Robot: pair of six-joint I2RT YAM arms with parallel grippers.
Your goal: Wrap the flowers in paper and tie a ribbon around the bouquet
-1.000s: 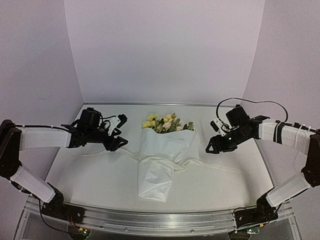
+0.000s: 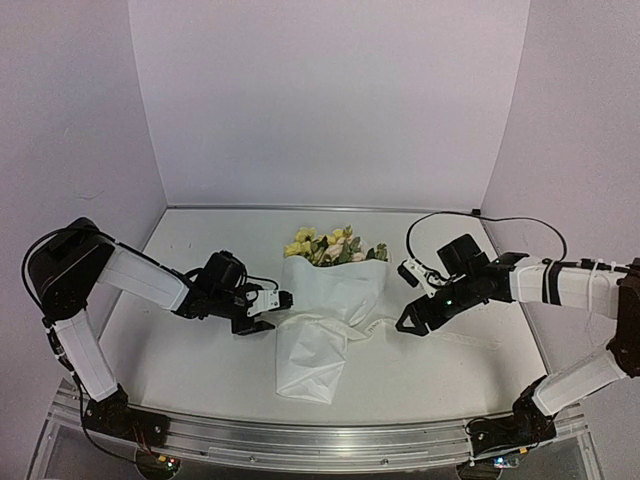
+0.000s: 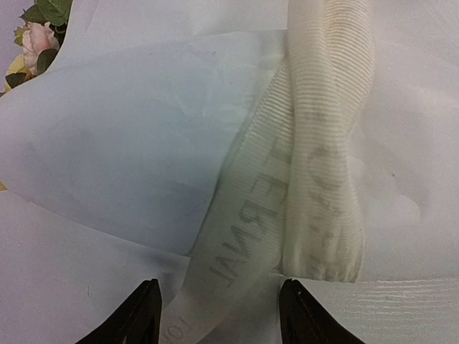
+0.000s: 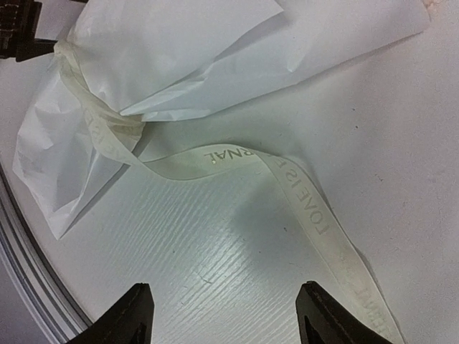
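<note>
The bouquet, yellow and pink flowers (image 2: 325,244) in white wrapping paper (image 2: 330,285), lies mid-table in the top view. A cream ribbon (image 2: 330,323) with printed letters crosses the paper's narrow waist. Its right tail (image 4: 315,222) runs over the table towards my right gripper, which is open and empty. At the bouquet's left edge is my left gripper. Its fingers stand apart, with a lettered ribbon strand (image 3: 240,229) running down between them, ungripped. Beside that strand lies a ribbon fold (image 3: 323,179). The left tail's end is hidden under the left arm.
Bare table (image 2: 190,370) surrounds the bouquet at front left and front right. A metal rail (image 2: 320,435) runs along the front edge. Walls close in the back and both sides.
My left gripper has moved right and slightly down in the top view, up to the bouquet's waist. The right gripper has shifted a little left and down. The bouquet has stayed put.
</note>
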